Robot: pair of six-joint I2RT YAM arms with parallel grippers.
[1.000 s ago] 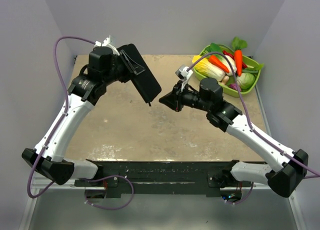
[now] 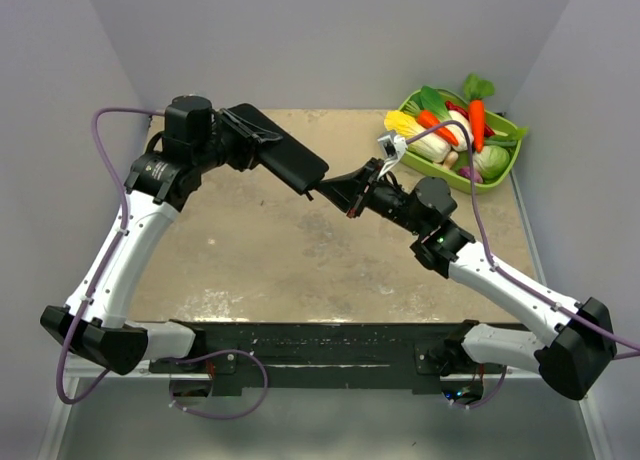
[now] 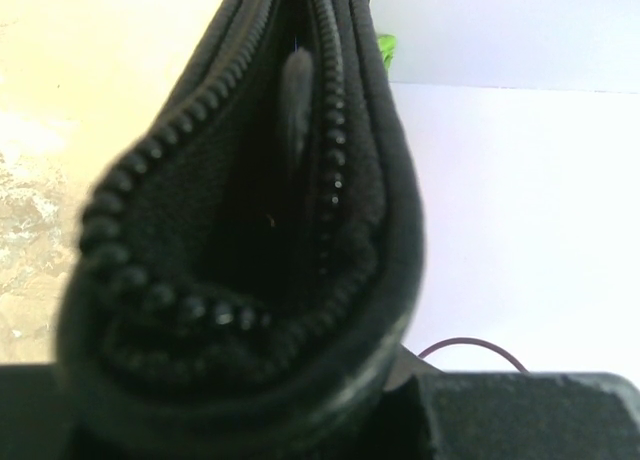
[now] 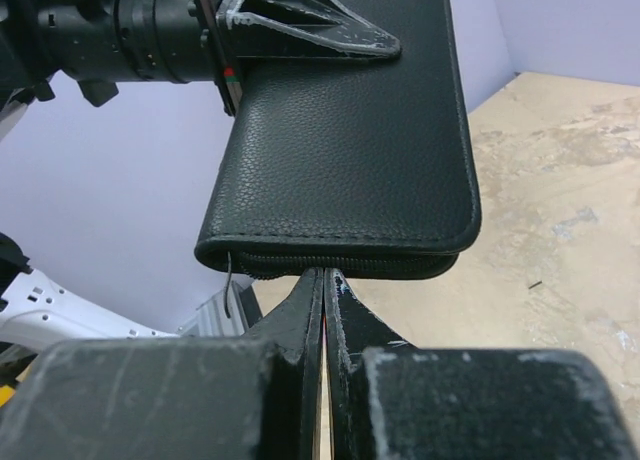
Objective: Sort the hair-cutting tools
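A black zippered leather case [image 2: 285, 152] hangs above the table, with my left gripper [image 2: 262, 138] shut on it. In the left wrist view the case [image 3: 250, 210] fills the middle, its zip partly open, showing a dark interior. My right gripper [image 2: 324, 188] is shut, its tips at the lower right end of the case. In the right wrist view the case [image 4: 340, 150] hangs just above those fingertips, a zip pull dangling at its lower left; nothing shows between the fingers.
A green bowl [image 2: 460, 180] of toy vegetables stands at the back right of the table [image 2: 300, 260]. The rest of the tabletop is bare. Walls enclose the back and both sides.
My right gripper has moved left up to the end of the case. The left gripper and case have shifted slightly, most recently left and toward the front.
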